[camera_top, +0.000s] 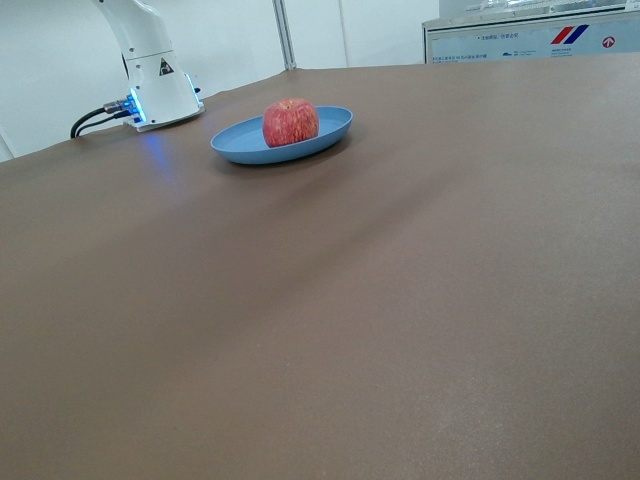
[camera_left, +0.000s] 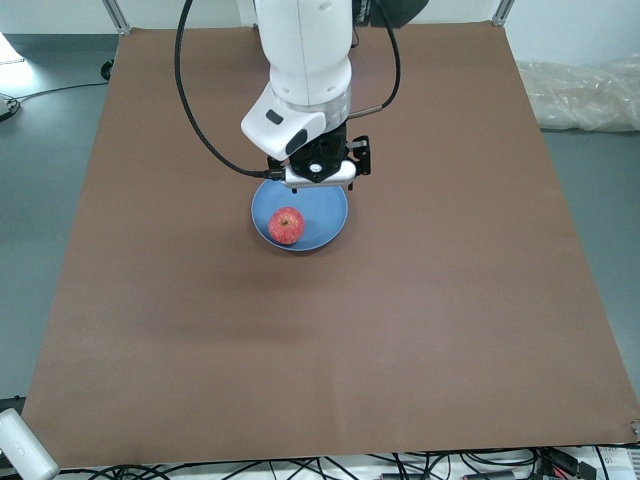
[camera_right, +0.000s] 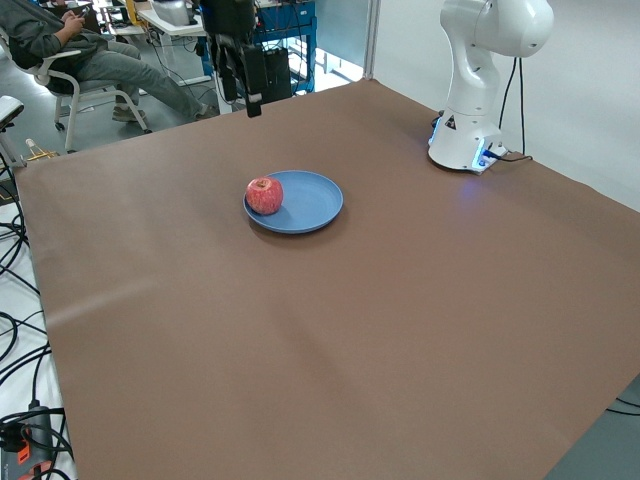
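Note:
A red apple (camera_left: 286, 225) rests on a round blue plate (camera_left: 320, 215) on the brown table; the top view shows the apple (camera_top: 290, 123) standing in the plate (camera_top: 237, 143), as does the right view, apple (camera_right: 264, 195) and plate (camera_right: 310, 205). My gripper (camera_right: 254, 100) hangs raised above and apart from the apple, at the top of the right view; in the left view my wrist housing hides its fingers. Whether the fingers are open or shut I cannot tell.
The table (camera_left: 320, 350) is otherwise bare, with wide free room around the plate. The white arm base (camera_right: 462, 140) stands at the table's edge. Cables lie along the near edge in the left view. A seated person is beyond the table in the right view.

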